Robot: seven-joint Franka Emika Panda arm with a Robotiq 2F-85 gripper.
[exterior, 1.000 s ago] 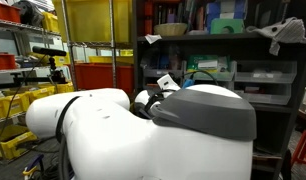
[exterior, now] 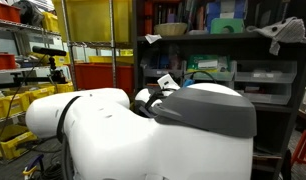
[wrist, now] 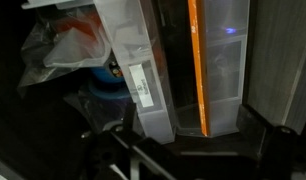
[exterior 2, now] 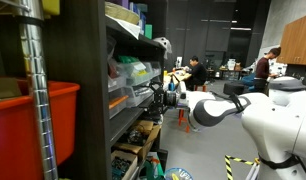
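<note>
In the wrist view my gripper stands open, its two dark fingers wide apart and nothing held between them. Beyond them is a translucent drawer (wrist: 135, 60) with a white label (wrist: 142, 86). To its right is a clear container (wrist: 224, 70) edged by an orange strip (wrist: 198, 60), with a dark gap separating the two. From the side, in exterior view 2, the gripper (exterior 2: 153, 107) is close to the clear bins (exterior 2: 126, 72) on the dark shelf; contact cannot be told. The arm's white body hides the gripper in exterior view 1.
Plastic-wrapped items (wrist: 68, 52) and a blue object (wrist: 109, 76) lie left of the labelled drawer. A dark shelf upright (exterior 2: 81, 90) and an orange bin (exterior 2: 55, 115) stand nearby. Floor (exterior 2: 208, 150) is open beside the shelf; people work farther back.
</note>
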